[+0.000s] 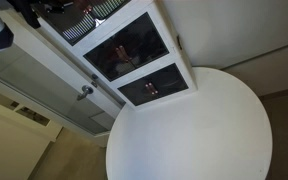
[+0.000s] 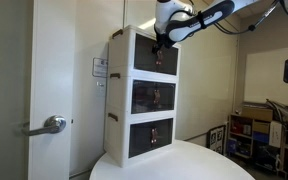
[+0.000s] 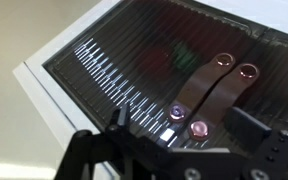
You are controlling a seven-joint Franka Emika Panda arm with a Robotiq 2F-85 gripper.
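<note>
A white cabinet (image 2: 131, 105) of three stacked boxes has dark, see-through ribbed doors. Brown leather straps (image 3: 211, 90) with metal studs hang on the top box's door (image 3: 134, 70). In the wrist view my open gripper faces these straps, their lower ends lying between its fingers in the picture. Whether the fingers touch the door or straps, I cannot tell. From the side, the gripper (image 2: 162, 44) is close to the front of the top box. The middle door (image 1: 129, 50) and the bottom door (image 1: 152, 85) look closed.
The cabinet stands at one edge of a round white table (image 1: 194, 135), whose top is otherwise bare. A door with a metal handle (image 2: 52, 125) is beside the cabinet. Shelves with several items (image 2: 254, 135) fill the far right background.
</note>
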